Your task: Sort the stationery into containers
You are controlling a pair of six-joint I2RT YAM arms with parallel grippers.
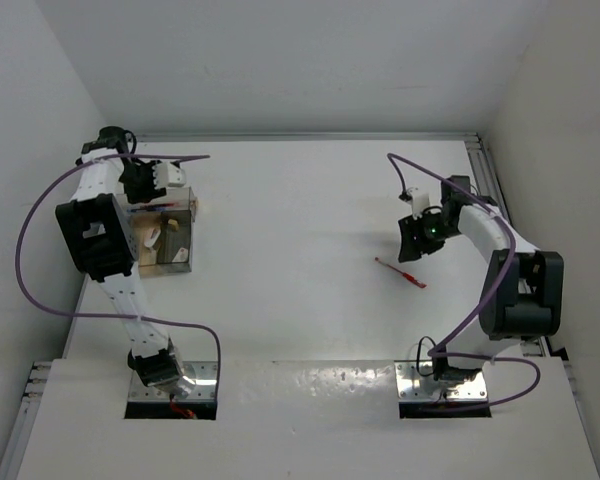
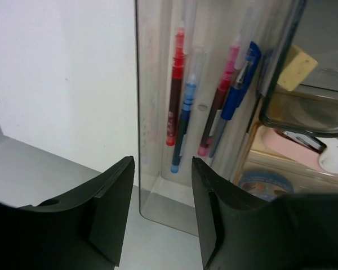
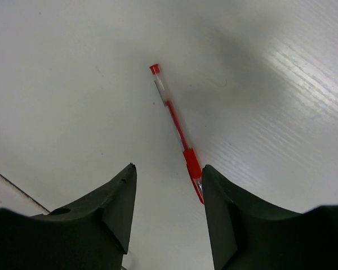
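Note:
In the top view, a clear divided container (image 1: 180,255) stands at the left with stationery inside. My left gripper (image 1: 145,195) is over its rear compartment; in the left wrist view that holds several pens, including a red pen (image 2: 176,90) and a blue pen (image 2: 184,121), below my open fingers (image 2: 160,169). A lone red pen (image 3: 180,135) lies on the white table at the right. My right gripper (image 1: 415,240) hangs just behind it, open and empty, with the pen's lower end between and beyond its fingertips in the right wrist view.
A yellow eraser (image 2: 296,67) and a pink item (image 2: 287,149) sit in other compartments. The middle of the white table (image 1: 290,240) is clear. Rails run along the table's edges.

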